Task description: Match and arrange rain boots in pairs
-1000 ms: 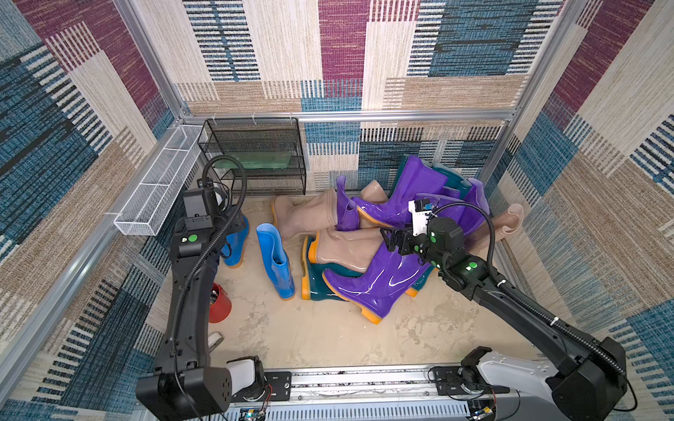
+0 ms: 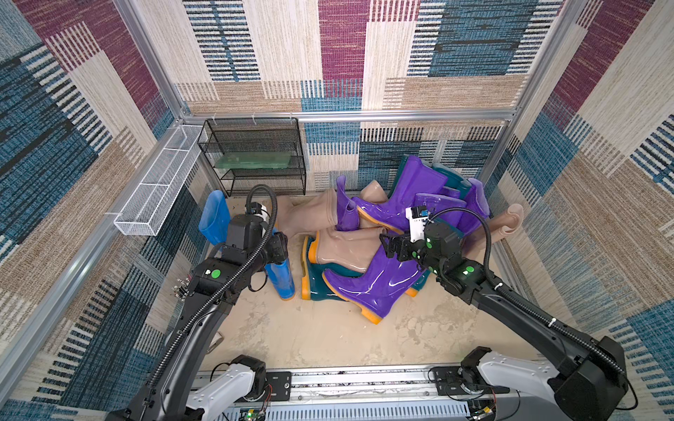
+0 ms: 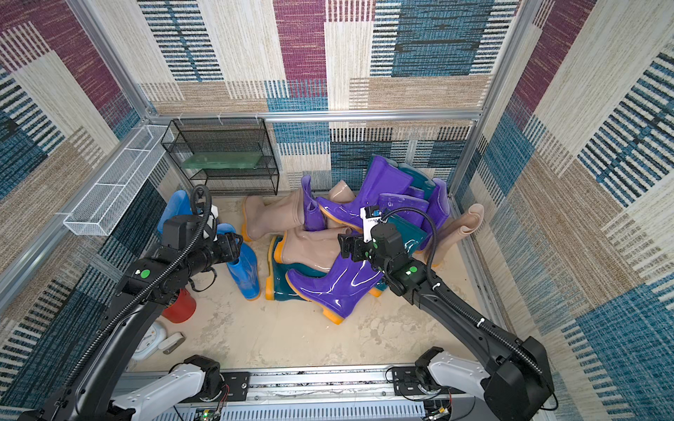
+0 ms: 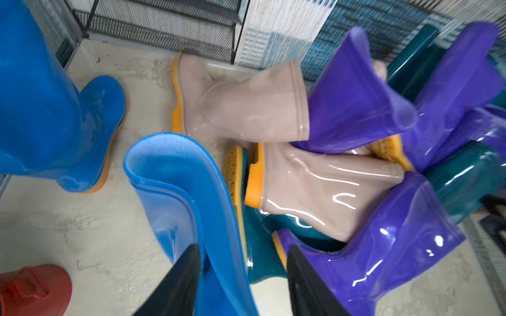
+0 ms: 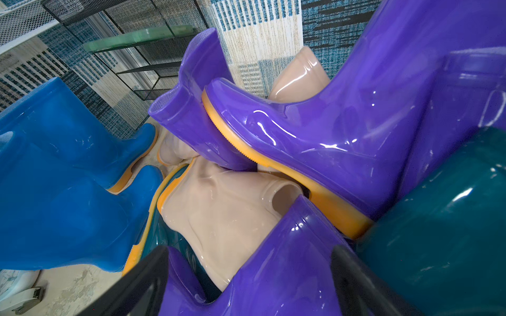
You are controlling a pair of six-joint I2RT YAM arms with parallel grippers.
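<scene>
A blue boot (image 3: 245,275) stands upright on the left side of the floor. My left gripper is part open at its top; one wall of the boot shows between the fingers in the left wrist view, with a gap beside it. The second blue boot (image 4: 102,115) stands just to the left. A pile of beige, purple and teal boots fills the middle and right, with a beige boot (image 2: 349,247) and a purple boot (image 2: 375,284) lying on a teal boot (image 2: 319,280). Over that pile my right gripper (image 2: 384,244) hangs open, holding nothing visible.
A black wire shelf (image 2: 252,154) stands at the back left, and a white wire basket (image 2: 158,179) hangs on the left wall. A red container (image 3: 180,306) sits at the left front. Front floor is mostly bare.
My left arm has swung right from above the left blue boot to the top of the other blue boot. The right gripper has shifted only slightly. The boots look unmoved.
</scene>
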